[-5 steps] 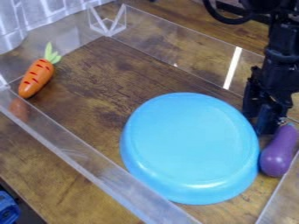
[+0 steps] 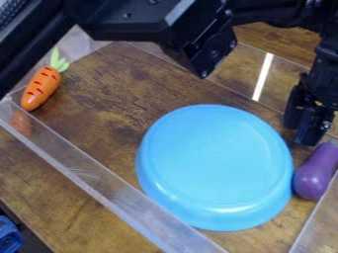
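Observation:
The black gripper (image 2: pixel 306 114) is at the right edge, low beside the clear bin wall, just behind a purple eggplant toy (image 2: pixel 317 170); its fingers are dark and partly cut off, so their state is unclear. A large light blue disc (image 2: pixel 214 166), like an upturned bowl or lid, fills the middle right. An orange carrot toy (image 2: pixel 42 87) with a green top lies at the far left.
The clear bin wall (image 2: pixel 106 186) crosses the lower left. Bare wooden floor (image 2: pixel 119 99) lies between carrot and disc. A large black arm part hangs over the top of the view.
The black arm part at the top has swung further down and across the view. The gripper at the right has shifted slightly; the toys and disc look unmoved.

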